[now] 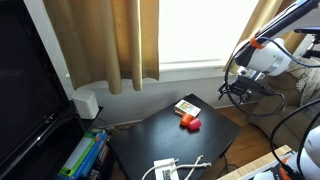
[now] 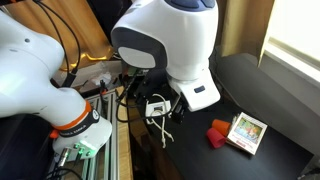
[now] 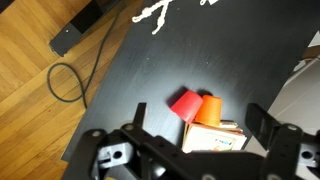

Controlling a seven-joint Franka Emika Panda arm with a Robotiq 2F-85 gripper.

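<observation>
Two small cup-like objects, one red [image 3: 186, 105] and one orange [image 3: 208, 110], lie side by side on the black table [image 3: 150, 80]. Touching or nearly touching them is a box [image 3: 212, 138] with a picture on its face. In the wrist view my gripper is open, its fingers far apart at the lower left and lower right. Nothing is between them; the cups and box show beyond, well below. From exterior view 1, the gripper [image 1: 228, 90] appears raised to the right of the table. The arm hides part of the table in exterior view 2.
A white power strip [image 1: 166, 170] with a white cord [image 1: 190, 165] lies at the table's near edge. Much of the black tabletop is bare. A curtain [image 1: 100, 40] and a window stand behind it, with a dark screen [image 1: 30, 80] at the left.
</observation>
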